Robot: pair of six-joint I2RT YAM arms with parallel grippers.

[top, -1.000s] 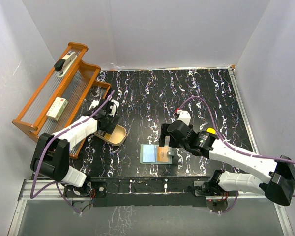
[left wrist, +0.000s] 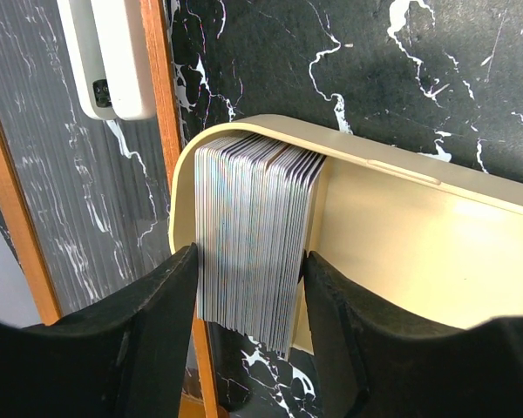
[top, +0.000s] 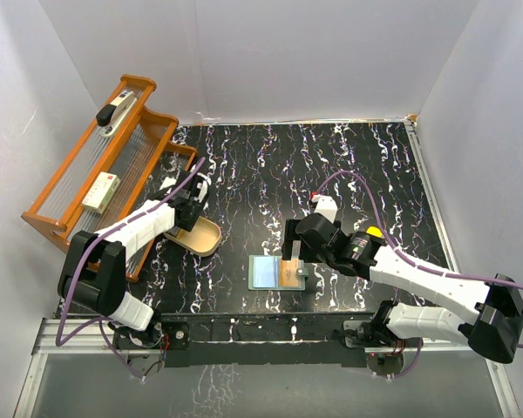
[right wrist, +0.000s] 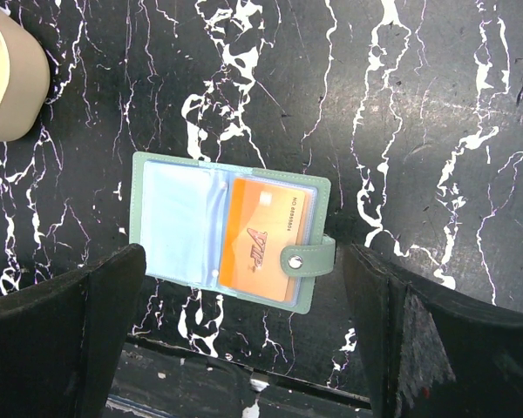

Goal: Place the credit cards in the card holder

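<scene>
A thick stack of cards (left wrist: 249, 235) stands on edge at one end of a beige box (left wrist: 418, 244). My left gripper is at the stack, a fingertip on either side; whether it grips the cards firmly I cannot tell. The open card holder (right wrist: 157, 218) lies flat on the table, with an orange VIP card (right wrist: 253, 235) in its right half and a clear sleeve on the left. My right gripper hangs open above the holder.
A wooden shelf unit (top: 78, 192) with a stapler-like item and a small box stands at the left. The middle and back of the dark table (top: 261, 165) are clear. White walls surround the table.
My left gripper has shifted slightly left over the beige box since about a second ago. The right arm and the card holder have not moved.
</scene>
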